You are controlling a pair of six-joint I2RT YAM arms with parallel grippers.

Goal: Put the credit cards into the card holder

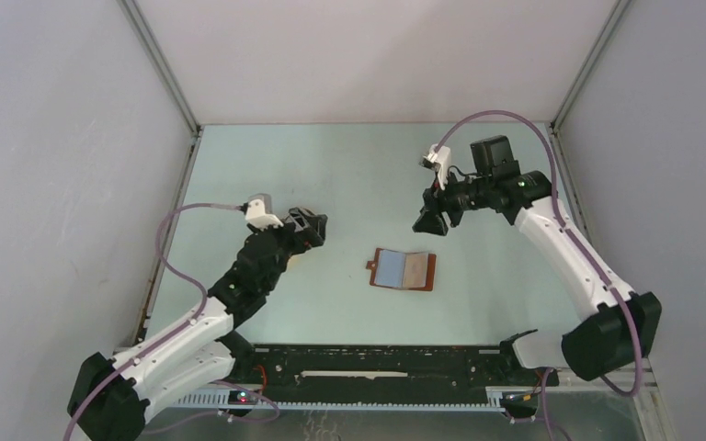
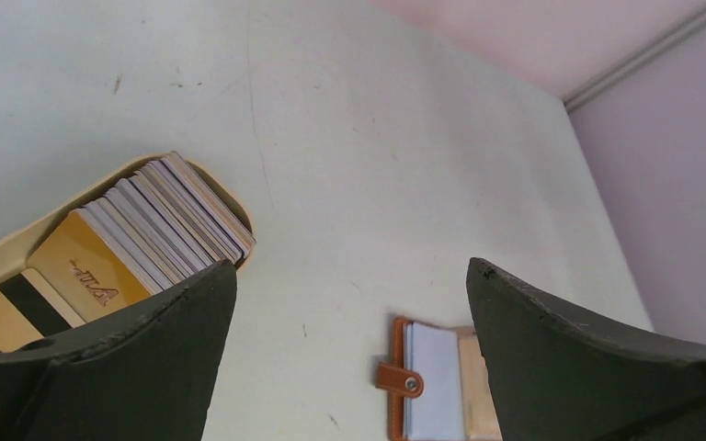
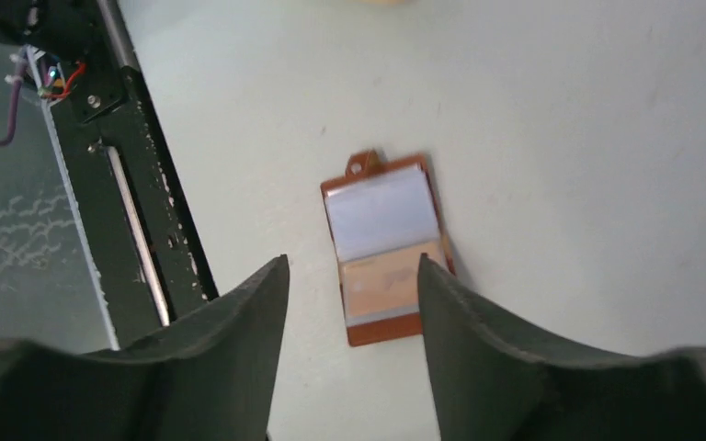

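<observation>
The brown card holder (image 1: pixel 404 269) lies spread open on the table, its strap on the left, with a bluish-white panel and a beige panel showing. In the left wrist view a row of credit cards (image 2: pixel 170 219) stands on edge in a beige oval basket (image 2: pixel 228 195). From the top, my left gripper (image 1: pixel 316 231) hides most of that basket; its fingers stand wide apart with nothing between them. My right gripper (image 1: pixel 438 225) hangs behind the holder's right half. Its fingers (image 3: pixel 256 344) are apart and empty, and the holder shows beyond them.
Bare table (image 1: pixel 358 175) spreads behind the holder and between the two arms. A black rail (image 1: pixel 358 372) runs along the front edge. Cables loop over both arms.
</observation>
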